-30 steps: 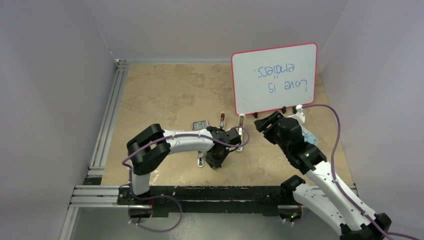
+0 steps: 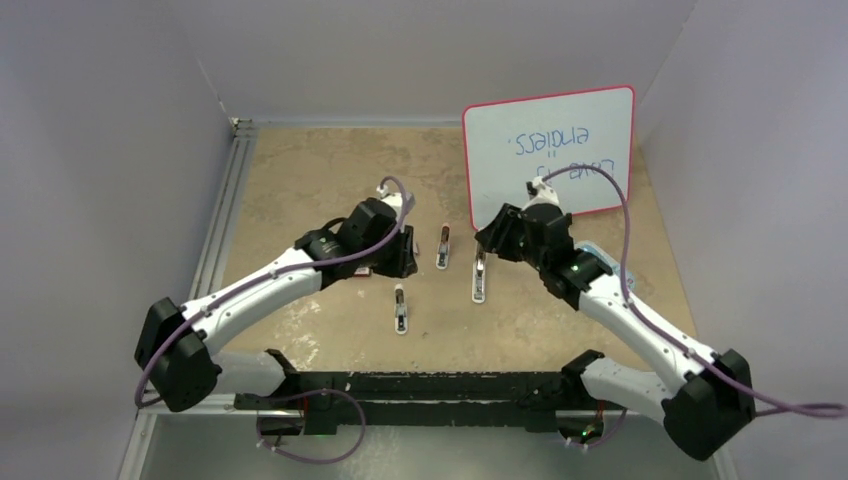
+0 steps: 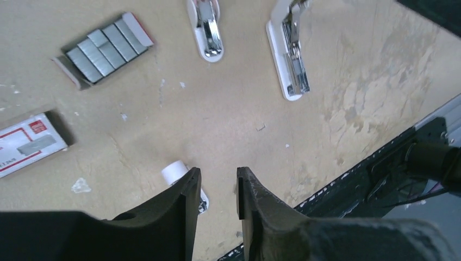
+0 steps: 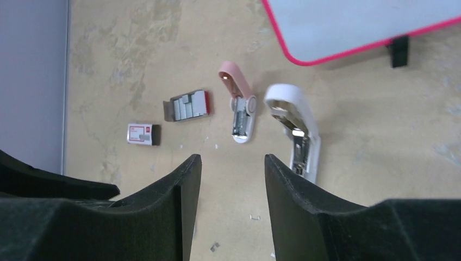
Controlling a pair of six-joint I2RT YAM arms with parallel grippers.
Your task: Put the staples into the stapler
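Note:
Three staplers stand apart on the table. The pink stapler [image 4: 235, 81] and the long white stapler [image 4: 293, 103] have their top arms swung up, baring their metal channels. A small white stapler [image 2: 401, 318] lies nearer the front, partly behind a finger in the left wrist view. Grey staple strips [image 3: 108, 48] lie in an opened box further left. My left gripper is open above the table with an empty gap. My right gripper is open too, nothing between its fingers; from above it covers the far end of the long white stapler.
A white-and-red box [image 3: 30, 142] lies near the staple strips. At the back right lies a whiteboard [image 2: 550, 130] with a red rim and writing. A few loose staples [image 3: 261, 127] are scattered on the table. The far left table area is clear.
My left gripper has moved left and toward the back, uncovering the small white stapler. My right gripper has moved left, over the far end of the long white stapler.

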